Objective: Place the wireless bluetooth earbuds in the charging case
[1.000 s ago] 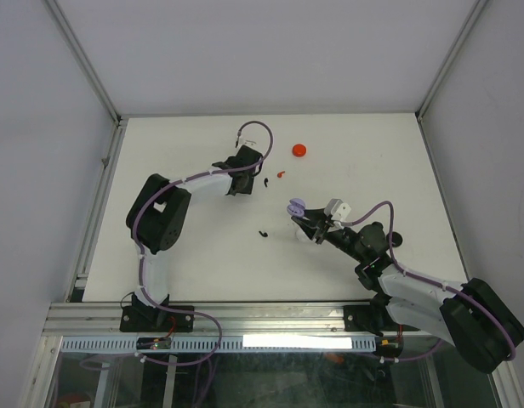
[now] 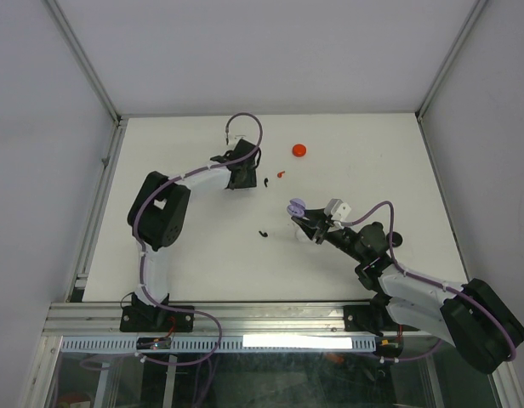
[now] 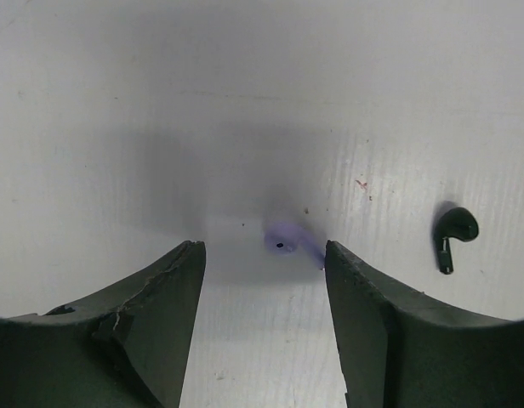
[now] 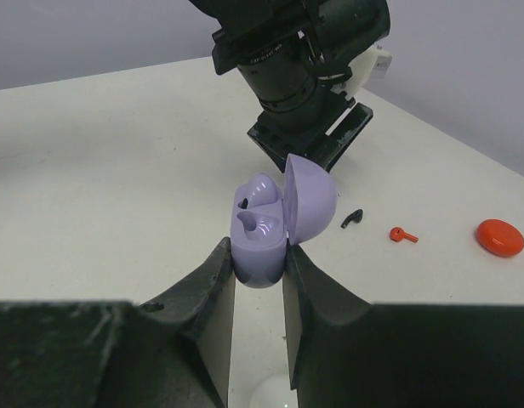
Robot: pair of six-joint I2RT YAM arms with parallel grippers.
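Note:
A lavender earbud (image 3: 286,238) lies on the white board just between and beyond the open fingers of my left gripper, which hovers low over it in the left wrist view. In the top view that gripper (image 2: 243,178) is at the upper left. My right gripper is shut on the lavender charging case (image 4: 306,195), held up with its lid raised and its two slots facing upward. One slot has a small dark spot at its edge; whether anything sits in it I cannot tell.
A black earbud (image 3: 453,225) lies right of the lavender one. An orange earbud (image 4: 400,234), a red case (image 4: 498,237), a white case (image 2: 301,235) and a small black piece (image 2: 263,234) lie on the board. The board's lower left is clear.
Over the last second the left arm shifted slightly toward the upper left. The right arm and the case it holds have stayed still.

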